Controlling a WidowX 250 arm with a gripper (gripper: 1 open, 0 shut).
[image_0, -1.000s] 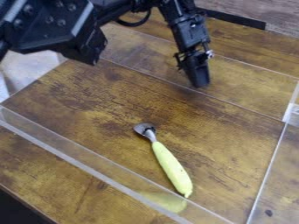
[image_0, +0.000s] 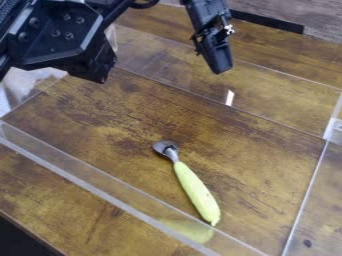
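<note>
A utensil with a pale yellow-green handle (image_0: 198, 192) and a small metal head (image_0: 166, 149) lies diagonally on the wooden surface in the lower middle. My gripper (image_0: 217, 62) is high in the view at the upper middle, well behind and apart from the utensil. It looks shut, with nothing visible between its fingers, though its tips are small and dark here.
Clear plastic walls (image_0: 107, 183) bound the wooden work area (image_0: 94, 110) at the front and right. The middle and right of the floor are clear except for the utensil. Something pale sits at the left edge, partly behind the dark arm.
Since a second ago my gripper has moved up and slightly back, away from the floor. The utensil is unmoved.
</note>
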